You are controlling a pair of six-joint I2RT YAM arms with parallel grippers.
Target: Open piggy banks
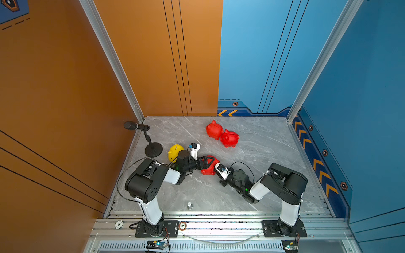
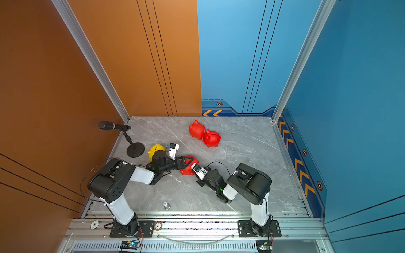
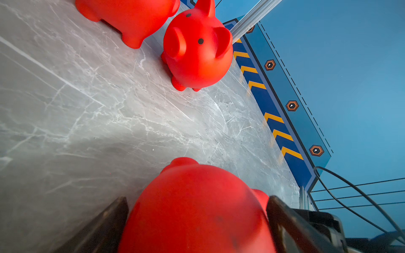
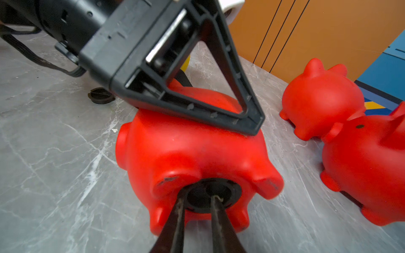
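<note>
A red piggy bank (image 4: 194, 139) lies on its side between my grippers, its round bottom opening (image 4: 211, 194) facing the right wrist camera, with dark rim and something small pale inside. My left gripper has its fingers around the bank's body, one on either side. My right gripper is open, its two fingertips at the opening's lower part, a narrow gap between them. Two other red piggy banks (image 1: 214, 128) stand upright behind. A yellow piggy bank (image 1: 175, 151) sits behind my left gripper.
A black disc (image 4: 101, 96) lies on the table in the right wrist view. A microphone on a stand (image 1: 153, 148) is at the back left, and a small metal object (image 1: 189, 205) at the front. The back right of the table (image 1: 265, 143) is clear.
</note>
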